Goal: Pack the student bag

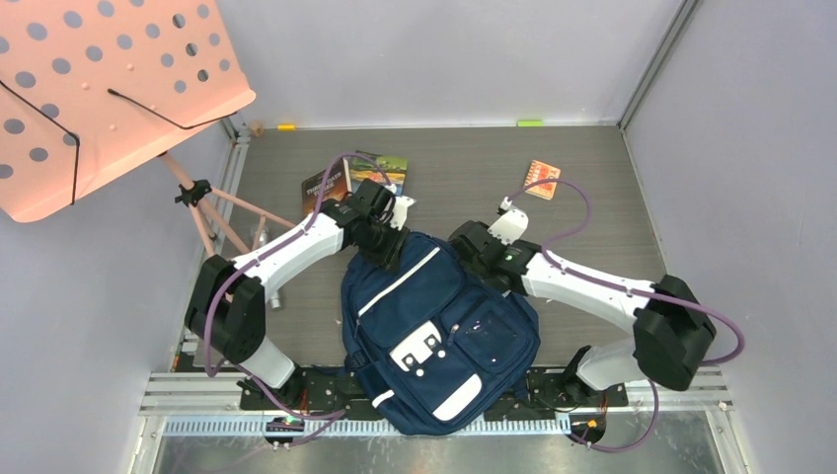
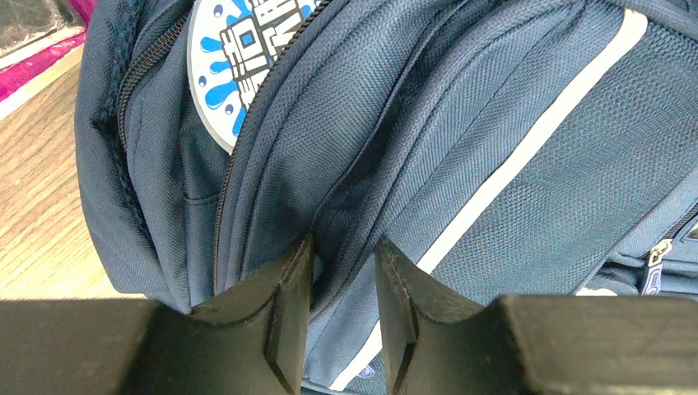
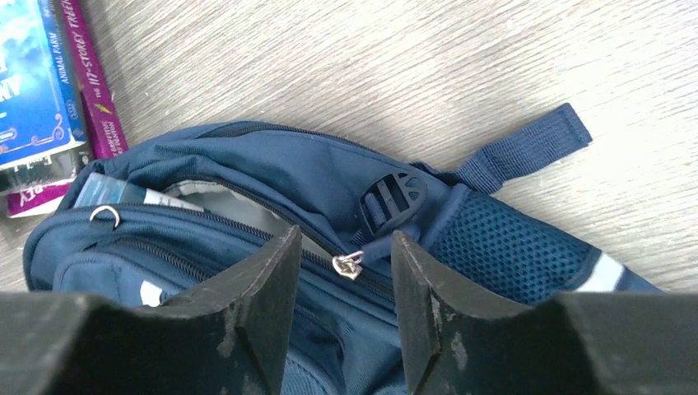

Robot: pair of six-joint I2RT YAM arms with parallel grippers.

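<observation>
The navy backpack (image 1: 405, 296) lies on its back at the table's front, its bottom hanging over the edge. At its top, my left gripper is shut on a fold of the bag's fabric beside the zipped opening. Over the right side, my right gripper has its fingers apart; a zipper pull (image 3: 349, 263) shows between them, and whether they touch it I cannot tell. Through the partly open zip, something pale (image 3: 234, 207) shows inside. Two books, a dark one (image 1: 331, 183) and a green one (image 1: 390, 166), lie behind the left arm.
An orange notebook (image 1: 542, 180) lies at the back right, with bare table around it. A pink perforated panel (image 1: 118, 89) on a stand occupies the left. A clear bottle (image 1: 274, 296) is partly hidden by the left arm.
</observation>
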